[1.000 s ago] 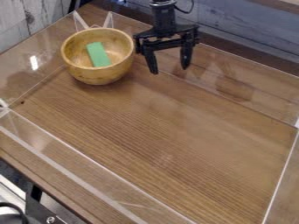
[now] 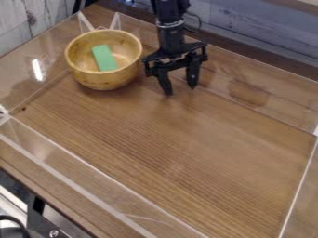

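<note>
The black gripper [image 2: 177,74] hangs from the top centre, its two fingers pointing down just right of a yellow bowl [image 2: 87,65]. Inside the bowl lies a green block [image 2: 104,59]. I see nothing clearly between the fingers, which are dark and small in this view.
The wooden table is bare in the middle, front and right. Its raised edges run along the back and sides, with a white object at the far left edge near the bowl.
The gripper has moved down a little toward the front, and its fingers appear closer together than before. The bowl and green block look unchanged.
</note>
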